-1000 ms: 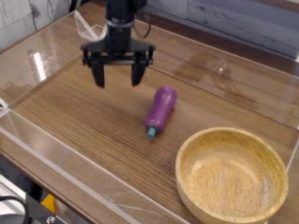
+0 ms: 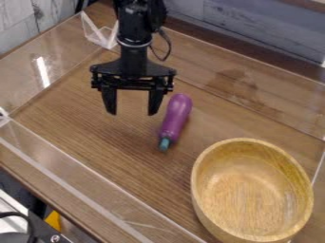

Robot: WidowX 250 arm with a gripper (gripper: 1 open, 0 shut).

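My black gripper [image 2: 132,93] hangs in the upper middle of the camera view, low over the wooden surface, with its two fingers apart and nothing seen between them. Just right of it a purple eggplant [image 2: 177,117] with a green stem lies lengthwise, stem toward the front. A large yellow bowl [image 2: 252,159] stands at the lower right, apart from the eggplant.
The wooden table [image 2: 89,142] is clear at left and front. A raised edge runs along the back right. A clear plastic piece [image 2: 102,30] is at the upper left, and dark cables lie at the lower left corner.
My gripper has moved toward the front, down in the view, from further back, coming closer beside the eggplant. The eggplant and bowl look unmoved.
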